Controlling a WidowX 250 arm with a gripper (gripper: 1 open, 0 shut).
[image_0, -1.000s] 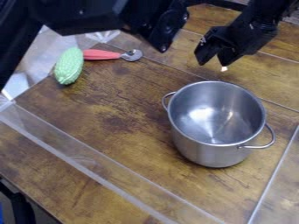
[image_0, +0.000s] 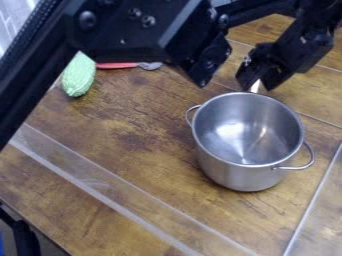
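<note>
A steel pot (image_0: 247, 150) with two side handles stands on the wooden table at the right, empty inside. My black gripper (image_0: 258, 80) is just behind the pot's far rim, fingers pointing down, with a small pale object (image_0: 255, 88) at its tips, partly hidden by the pot. Whether the fingers hold it or are shut cannot be seen. My arm spans the top of the view.
A green corn cob (image_0: 78, 73) lies at the upper left, beside a red-handled utensil (image_0: 116, 65), partly covered by the arm. The table's left and front middle is clear, with clear strips along its edges.
Over the last second the arm has come forward and lower, bringing the gripper closer to the pot's far rim and covering more of the red utensil. The pot has not moved.
</note>
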